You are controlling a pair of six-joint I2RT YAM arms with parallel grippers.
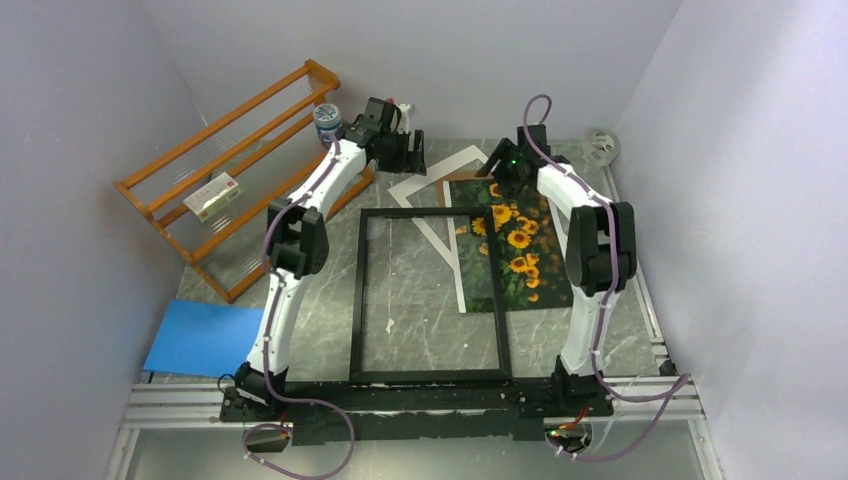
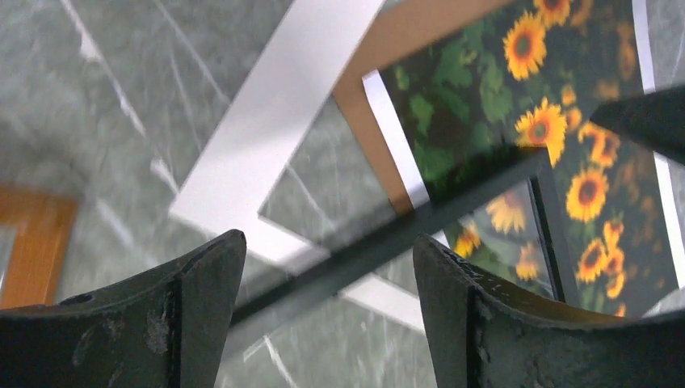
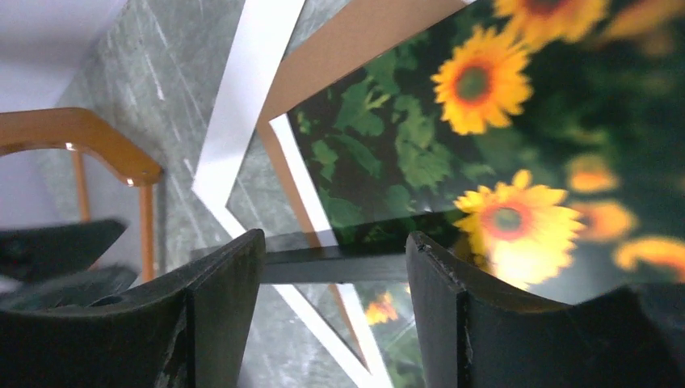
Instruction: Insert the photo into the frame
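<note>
The black frame (image 1: 357, 290) lies on the grey surface, its upper right part over the sunflower photo (image 1: 532, 270). Under the photo's upper left are a brown board (image 2: 363, 129) and a white mat (image 2: 271, 105). My left gripper (image 1: 407, 150) is above and beyond the frame's far left, open and empty; both fingers show in the left wrist view. My right gripper (image 1: 497, 163) hangs over the photo's upper edge. In the right wrist view its fingers stand apart, with the frame's bar and photo below, seemingly nothing held.
A wooden rack (image 1: 240, 128) with a box (image 1: 212, 197) and a jar (image 1: 327, 122) stands at the left. A blue sheet (image 1: 203, 337) lies near left, a tape roll (image 1: 600, 147) back right. Walls border the area.
</note>
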